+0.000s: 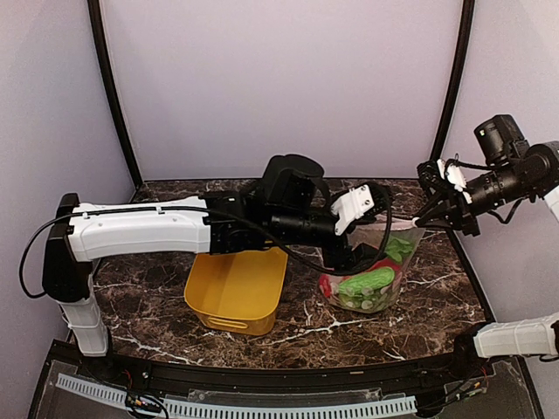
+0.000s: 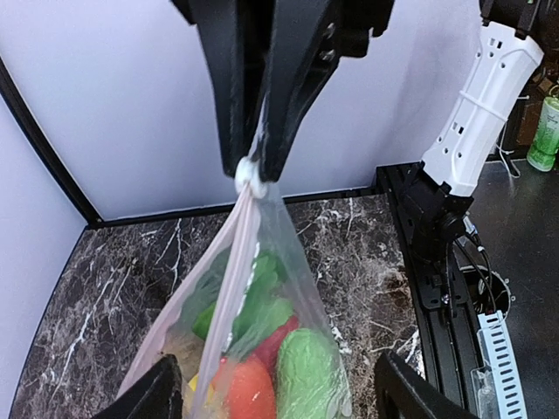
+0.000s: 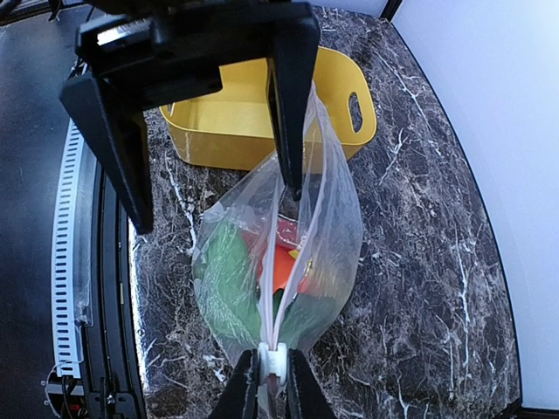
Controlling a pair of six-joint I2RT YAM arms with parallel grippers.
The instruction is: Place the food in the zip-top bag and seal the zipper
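The clear zip top bag point(image 1: 371, 284) holds toy food: a green cucumber-like piece point(image 2: 306, 371), a red piece point(image 2: 249, 388) and leafy green point(image 2: 253, 288). My right gripper is shut on the bag's end at the white slider point(image 3: 273, 360), raising that corner. From there the two rim strips point(image 3: 269, 288) run back, spread apart towards the far end. My left gripper stands open over the bag's far part. One of its fingers point(image 3: 288, 131) overlaps the mouth; whether it is inside cannot be told. The left arm covers the bag's left part from above.
An empty yellow bin point(image 1: 236, 292) stands left of the bag, under the left arm. Dark marbled table point(image 1: 437, 327) lies clear in front and to the right. A white ruler-like strip point(image 1: 288, 408) runs along the front edge.
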